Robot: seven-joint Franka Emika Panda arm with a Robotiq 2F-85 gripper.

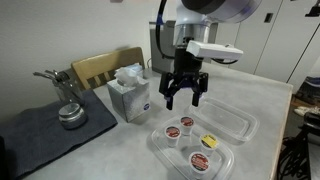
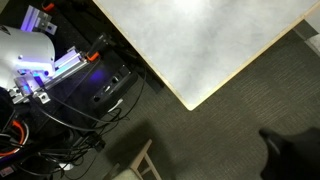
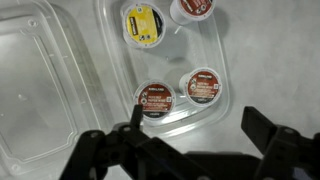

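Note:
My gripper (image 1: pixel 183 101) stands open above the far side of a clear tray, nothing between its fingers. Inside that tray (image 3: pixel 113 75) are several coffee pods. A yellow-lidded pod (image 3: pixel 144 24) lies near a red-brown-lidded pod (image 3: pixel 196 8) at the top of the wrist view. Closer to the fingers sit two more red-brown pods, one (image 3: pixel 156 98) left and one (image 3: pixel 202 87) right. In exterior view 1, the pods nearest below my gripper are a red-lidded one (image 1: pixel 187 124) and another red-lidded one (image 1: pixel 172 134).
An empty clear tray (image 1: pixel 240 125) lies beside the pod tray. Behind are a grey patterned tissue box (image 1: pixel 128 99) and a wooden chair (image 1: pixel 102 66). A dark mat (image 1: pixel 38 131) holds metal kitchenware at left. Exterior view 2 shows just a table corner (image 2: pixel 195 95), floor and equipment.

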